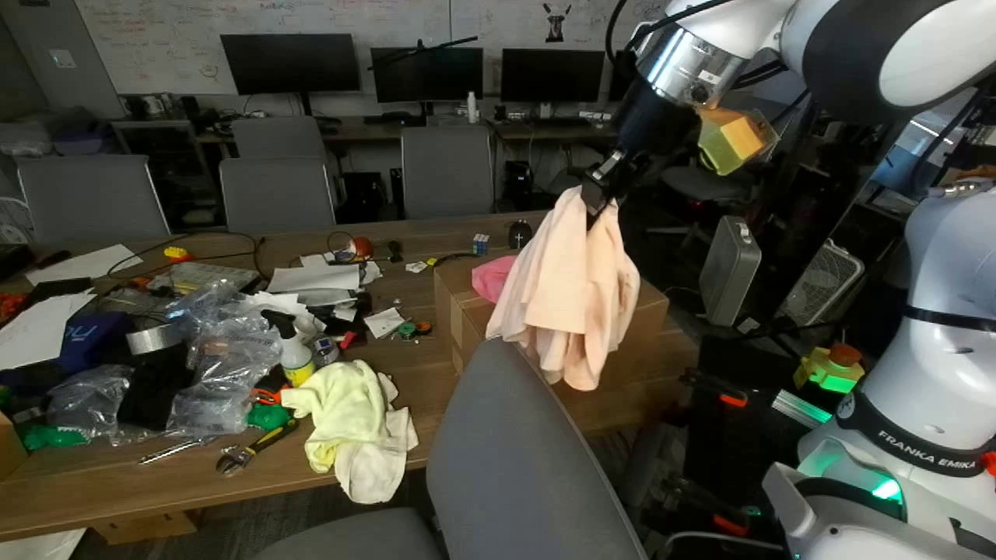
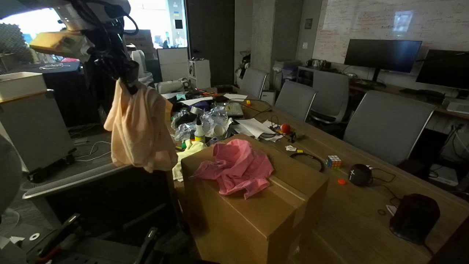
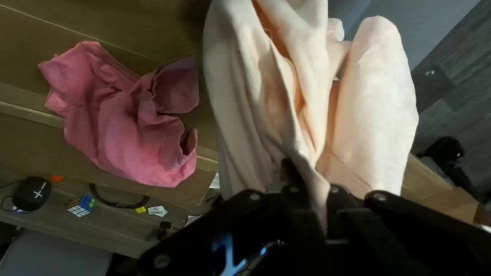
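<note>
My gripper point(image 1: 597, 196) is shut on a peach cloth point(image 1: 569, 289), which hangs down in loose folds from the fingers. In exterior view 2 the peach cloth point(image 2: 140, 127) dangles to the left of a cardboard box point(image 2: 228, 220), clear of its top. On the box lies a crumpled pink cloth point(image 2: 239, 167), mostly hidden behind the peach one in exterior view 1. The wrist view has the pink cloth point(image 3: 124, 119) at left, apart from the peach cloth point(image 3: 257, 96) bunched between my fingers. Over the table's near edge drapes a yellow and cream cloth point(image 1: 359, 420).
A grey chair point(image 1: 523, 448) stands close by, its back rising near the hanging cloth. Clutter covers the table's left part: plastic bags point(image 1: 219, 345), a spray bottle point(image 1: 291, 345), a wrench point(image 1: 257, 446). A puzzle cube point(image 2: 333, 162) and speaker point(image 2: 360, 174) sit beyond the box.
</note>
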